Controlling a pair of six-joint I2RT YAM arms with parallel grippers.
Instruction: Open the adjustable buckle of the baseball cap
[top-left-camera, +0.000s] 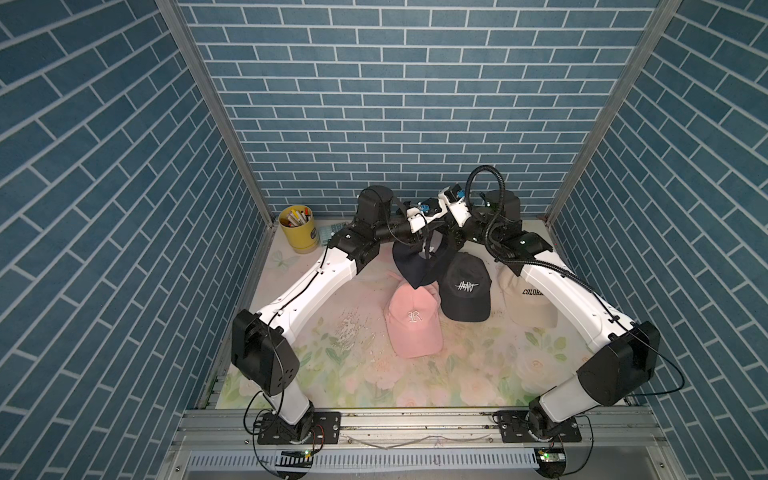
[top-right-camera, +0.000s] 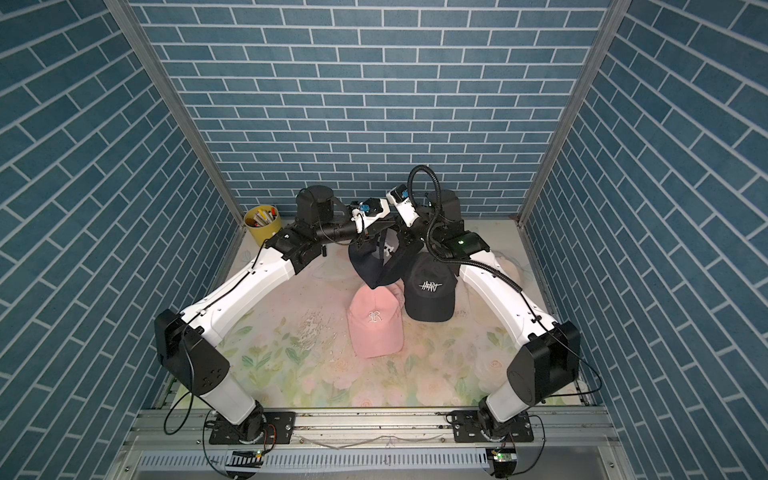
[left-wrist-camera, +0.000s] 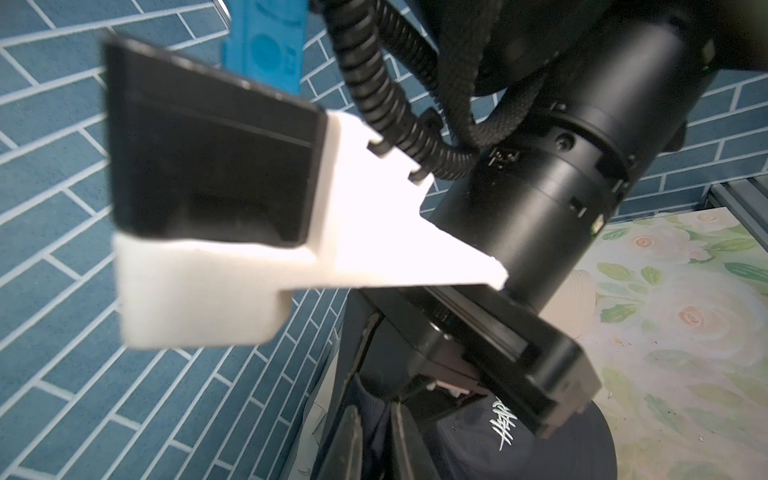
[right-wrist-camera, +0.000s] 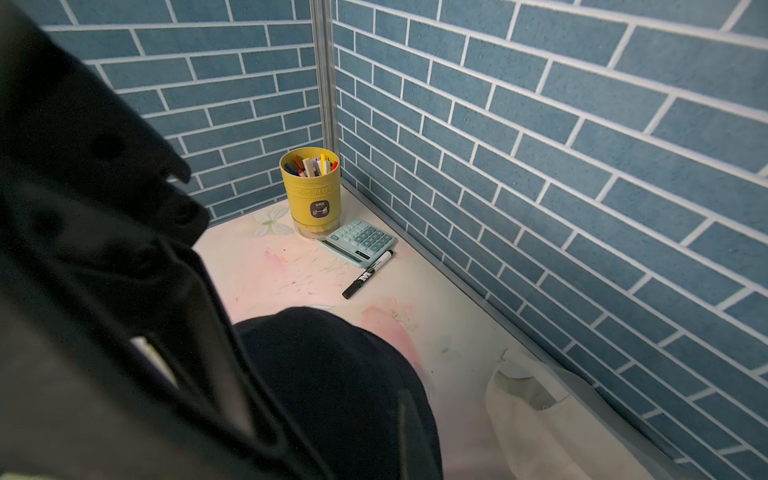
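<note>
Near the back of the table a navy cap (top-left-camera: 409, 266) is tipped up between my two grippers, its inside partly showing in the top views. In the left wrist view the fingertips of my left gripper stand slightly apart at dark cloth (left-wrist-camera: 370, 408); whether any is pinched between them is unclear. My right gripper (top-right-camera: 408, 240) is shut at the right side of the raised cap, its tips mostly hidden. The cap's rounded dark crown (right-wrist-camera: 328, 384) shows low in the right wrist view. I cannot make out the buckle.
A pink cap (top-left-camera: 413, 320), a black cap (top-left-camera: 465, 292) and a beige cap (top-left-camera: 529, 300) lie close in front and to the right. A yellow pen cup (right-wrist-camera: 312, 192), calculator (right-wrist-camera: 360, 242) and marker (right-wrist-camera: 368, 276) stand back left. The front table is clear.
</note>
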